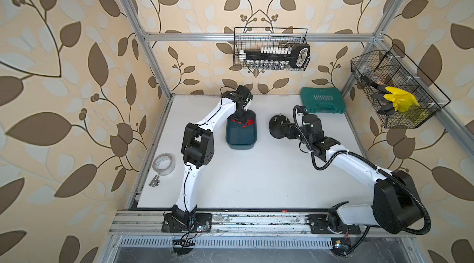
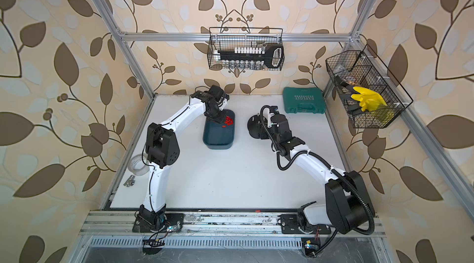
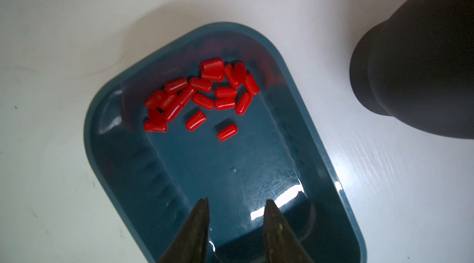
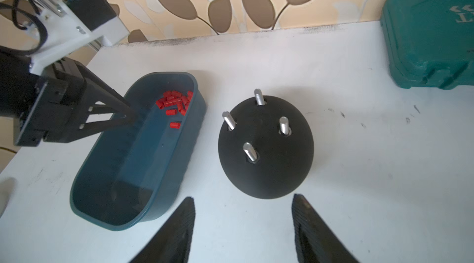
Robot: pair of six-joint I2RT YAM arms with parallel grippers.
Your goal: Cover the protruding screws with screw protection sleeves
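Note:
Red sleeves point(image 3: 225, 103) lie loose, mostly bunched at the far end of a dark teal tray point(image 3: 321, 149). My left gripper hangs over that tray, fingers apart with nothing between them. To the tray's right a black dome point(image 4: 266, 169) carries several upright silver screws point(image 4: 258, 96), none capped in the right wrist view. My right gripper faces the dome from the near right, above the table, its fingers apart and empty.
A green case point(image 1: 322, 99) sits at the back right. A tape roll point(image 1: 163, 164) and a small metal part point(image 1: 154, 181) lie at the left edge. Wire baskets point(image 1: 270, 48) hang on the frame above. The front middle of the table is clear.

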